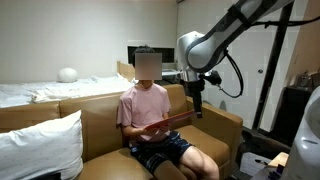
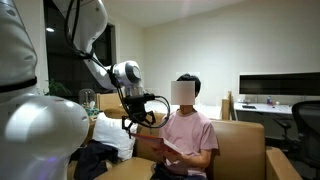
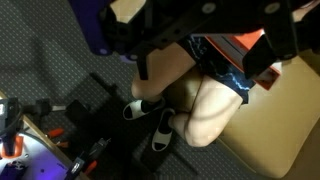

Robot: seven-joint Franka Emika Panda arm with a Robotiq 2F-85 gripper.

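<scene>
A seated person (image 1: 147, 105) in a pink shirt and dark patterned shorts holds a flat reddish object (image 1: 172, 122) over the lap; it could be a book or a folder. In the wrist view part of this red object (image 3: 262, 76) shows at the upper right, partly hidden by the gripper. My gripper (image 1: 197, 108) hangs just above the object's right end in exterior view 1. Its fingers stand apart in the wrist view, and nothing is visibly held. Whether a finger touches the object cannot be told.
The person sits on a brown couch (image 1: 98, 125) with a white pillow (image 1: 42, 148) at one end. Legs and shoes (image 3: 163, 130) lie below the gripper. Tools and cables (image 3: 50, 110) clutter the lower left of the wrist view.
</scene>
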